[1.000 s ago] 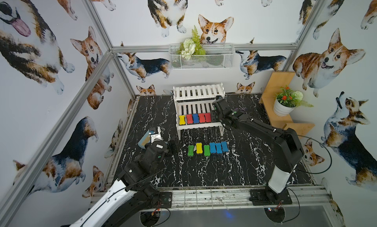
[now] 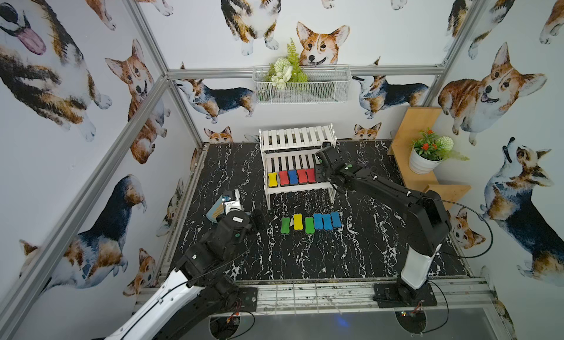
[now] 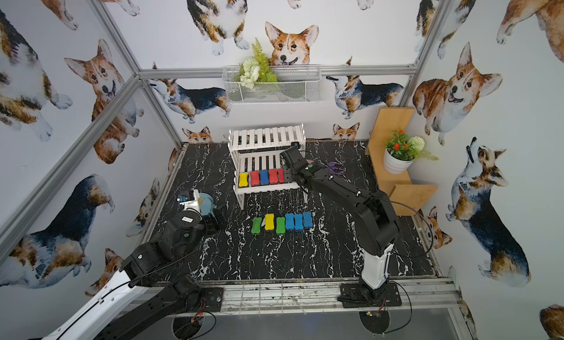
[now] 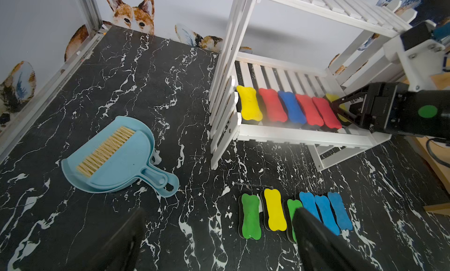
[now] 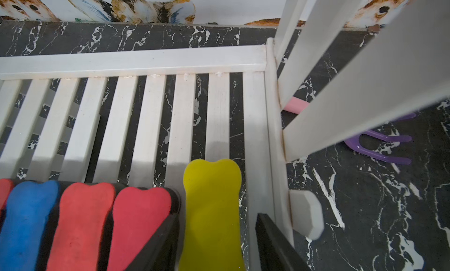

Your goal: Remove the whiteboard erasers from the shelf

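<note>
On the lower level of the white slatted shelf (image 2: 298, 187) lies a row of erasers, including a yellow eraser (image 4: 249, 103) at its left end, a blue eraser (image 4: 291, 107) and several red ones. At the right end my open right gripper has its fingers on either side of another yellow eraser (image 5: 213, 210); whether they touch it I cannot tell. Several more erasers lie on the black table in front of the shelf, among them a green eraser (image 4: 250, 216) and a yellow one (image 4: 275, 210). Over the table at left, my left gripper is open and empty.
A light blue dustpan with a brush (image 4: 119, 149) lies on the table at left. Beyond the shelf's right side is a purple object (image 5: 375, 146). A wooden stand with a potted plant (image 2: 425, 157) is at right. The front table area is clear.
My right arm has shifted very slightly near the right end of the eraser row. The left arm and the erasers in view look unmoved.
</note>
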